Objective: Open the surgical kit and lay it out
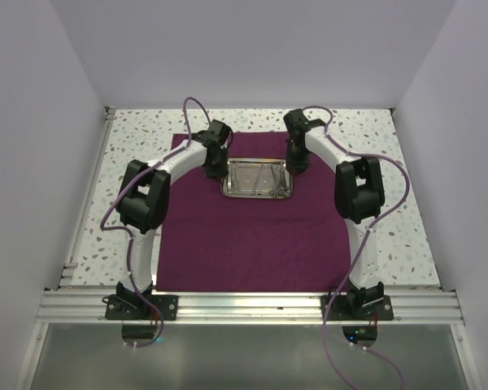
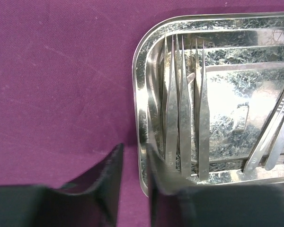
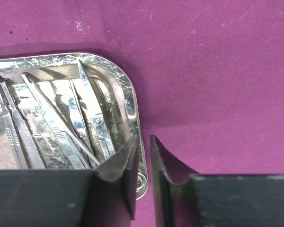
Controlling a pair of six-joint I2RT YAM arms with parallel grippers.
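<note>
A steel tray holds instruments on the purple cloth: tweezers along its left side, scissors and slim handled tools toward the right. My left gripper is at the tray's left end, its blurred fingertips either side of the rim, parted. My right gripper is at the right end, fingertips slightly parted around the rim. Whether either touches the rim is unclear.
The purple cloth is clear in front of the tray and covers much of the speckled table, whose margins are bare.
</note>
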